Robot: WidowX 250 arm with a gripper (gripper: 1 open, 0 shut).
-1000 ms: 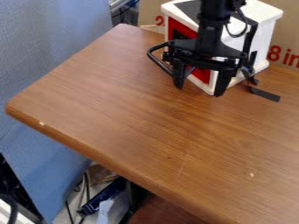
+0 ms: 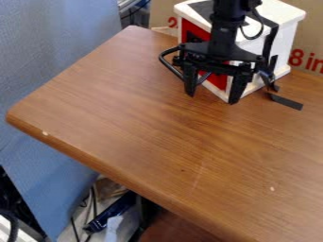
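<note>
The black robot gripper hangs over the back of the wooden table, in front of a white box with a red panel. Its two dark fingers point downward, but whether they are open or shut is hard to tell at this size. No object can be made out between them. A black cable loops out to the left of the gripper.
The table top is bare across the front and left. A cardboard panel stands behind at the right. A blue-grey padded surface borders the table's left, with cables and bags below the edge. A black strap lies right of the box.
</note>
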